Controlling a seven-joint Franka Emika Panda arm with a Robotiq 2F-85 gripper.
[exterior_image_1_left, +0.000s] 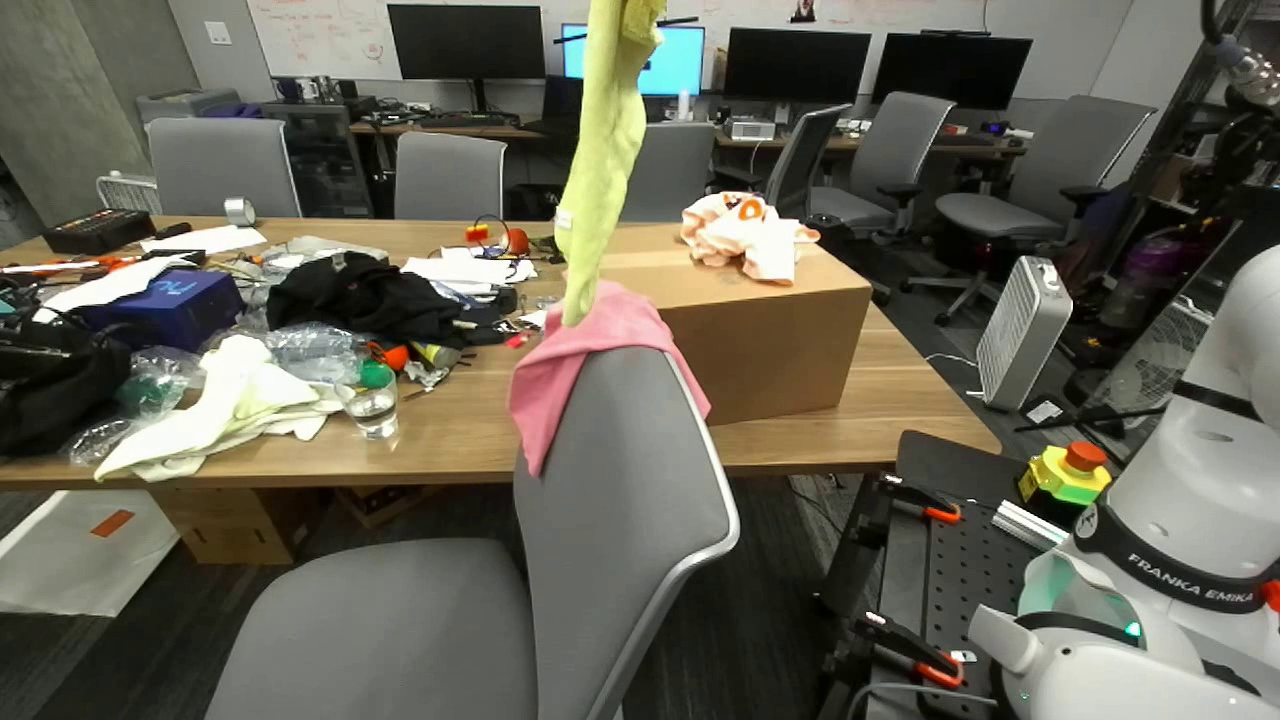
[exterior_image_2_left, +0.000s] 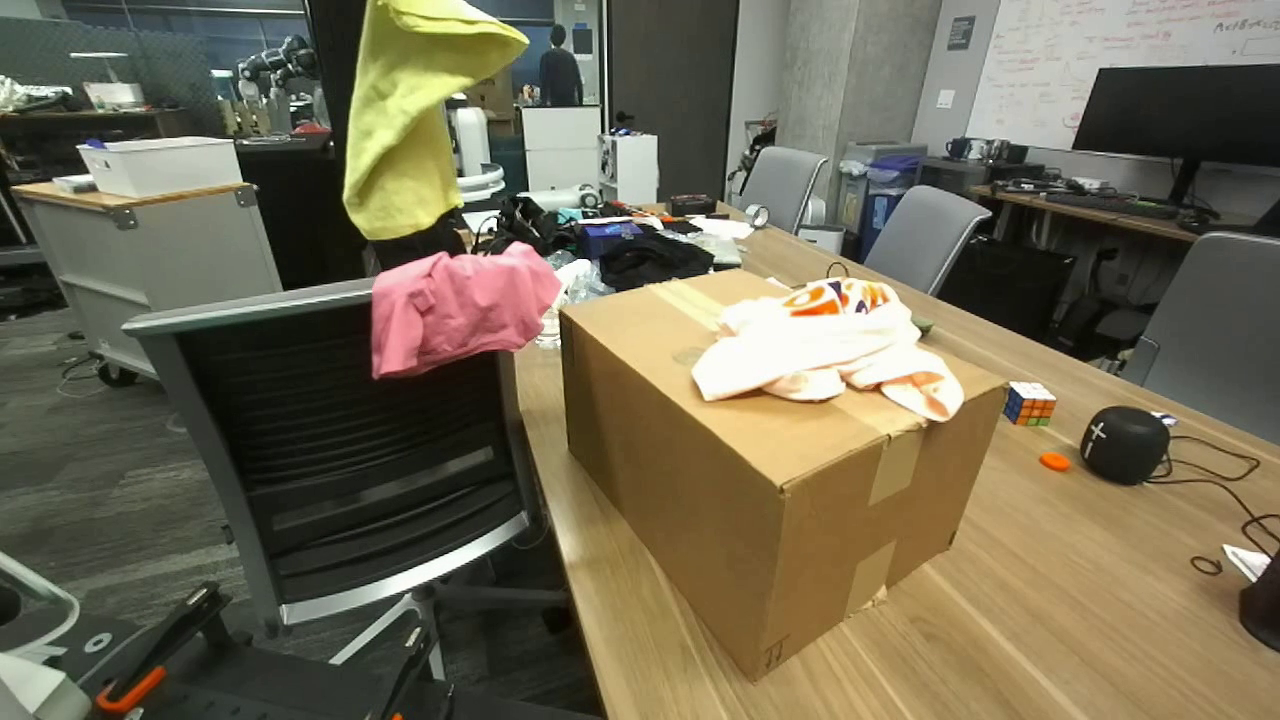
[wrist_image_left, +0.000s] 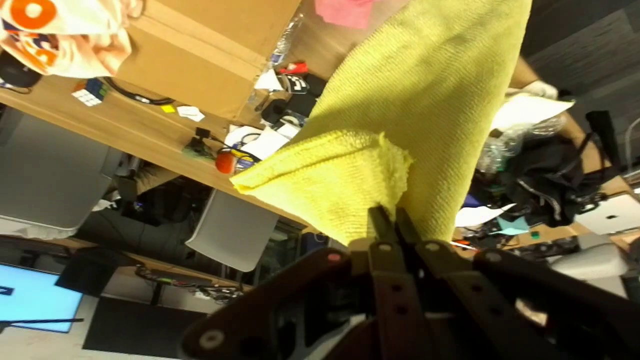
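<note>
A yellow cloth hangs from my gripper, whose fingers are closed together on a gathered part of it in the wrist view. Both exterior views show the yellow cloth dangling in the air above the grey chair; the gripper itself is out of sight there. Draped over the top of the chair's backrest is a pink cloth. In exterior view 2, the lower end of the yellow cloth is seen just above the pink one.
Beside the chair, a large cardboard box stands on the wooden table, with a white and orange cloth on its top. Clutter covers the table's left side, including a black cloth and a glass near the front edge.
</note>
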